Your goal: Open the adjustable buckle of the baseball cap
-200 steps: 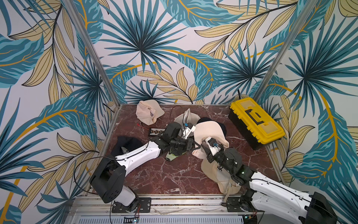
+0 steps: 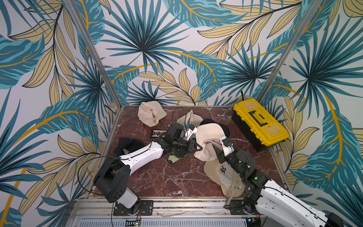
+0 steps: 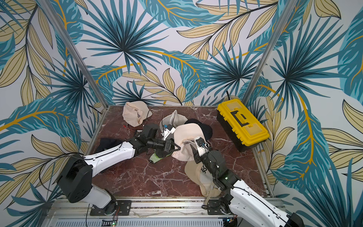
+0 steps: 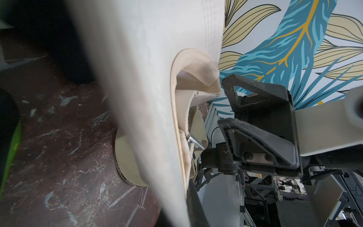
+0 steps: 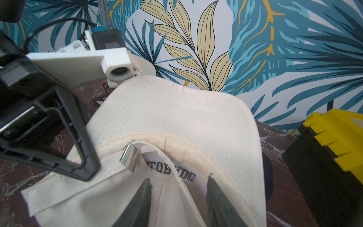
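Observation:
The cream baseball cap is held up above mid-table, its brim toward the back wall in the right wrist view. A silver buckle sits on its strap edge there, left of dark printed lettering; the left wrist view shows the buckle edge-on. At the cap's left side my left gripper is shut on its fabric; the exact grip spot is hidden. Over the near side, my right gripper is open, its blurred fingertips apart before the cap opening. Whether the strap is loose in the buckle, I cannot tell.
A beige cap lies in front, partly under the right arm. Further caps, one pale and one dark, are at the left. A yellow-lidded toolbox stands at the right. Bare table shows at front centre.
My right gripper has turned and shifted slightly right, uncovering more of the cap's near side. The cap has shifted slightly, while the left gripper has stayed almost in place beside it.

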